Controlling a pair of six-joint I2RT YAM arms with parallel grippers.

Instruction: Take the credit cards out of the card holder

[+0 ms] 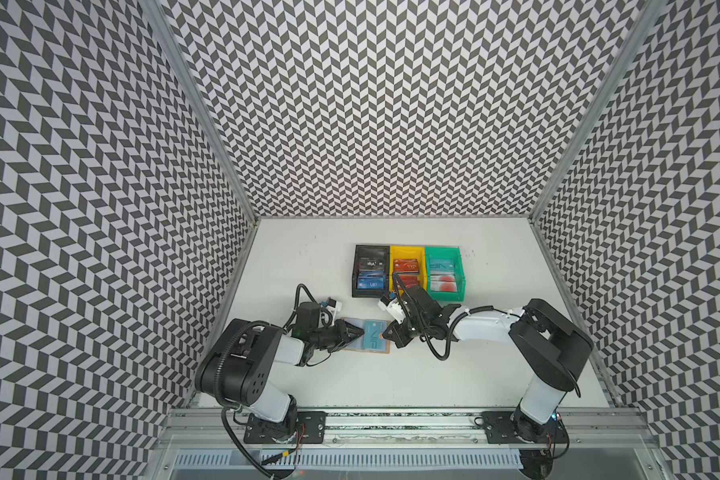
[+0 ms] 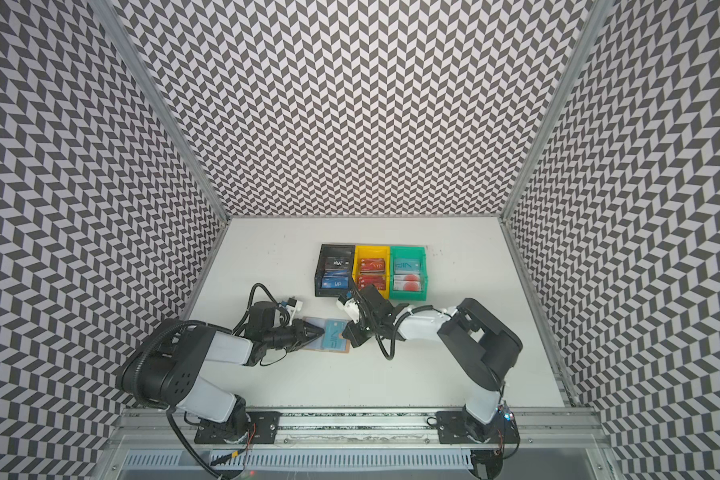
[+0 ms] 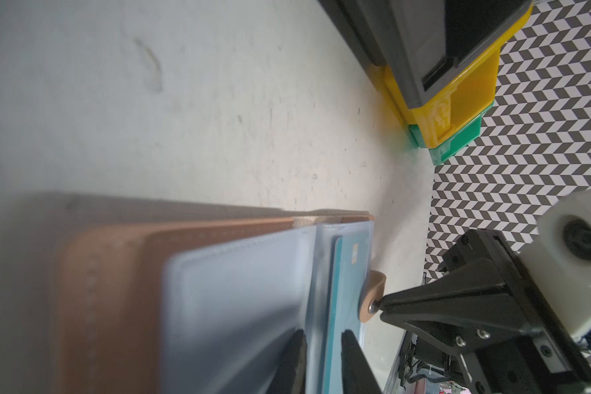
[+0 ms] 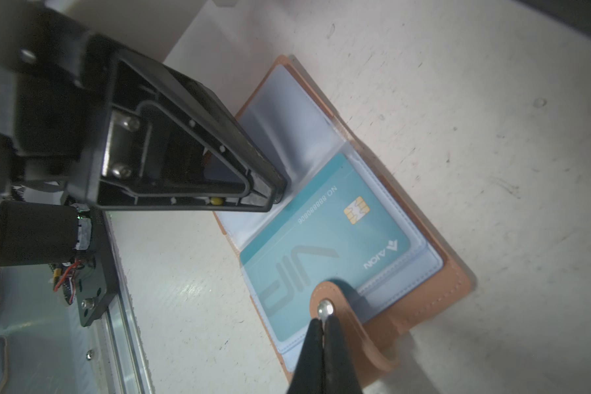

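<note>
A tan card holder [image 4: 440, 289] lies open on the table, with translucent sleeves and a teal VIP card [image 4: 321, 229] in the uppermost sleeve. My left gripper [image 1: 352, 336] rests low over the holder's sleeves at its left; in the left wrist view its fingertips sit beside the teal card's edge, narrowly apart. My right gripper is shut at the holder's snap tab [image 4: 344, 315], over its right end; whether it pinches any of the tab is unclear.
Black [image 1: 355, 272], yellow [image 2: 372, 249] and green [image 2: 424, 276] bins holding cards stand just behind the holder. Bare table [image 1: 456, 376] shows in front and at both sides, between the arms.
</note>
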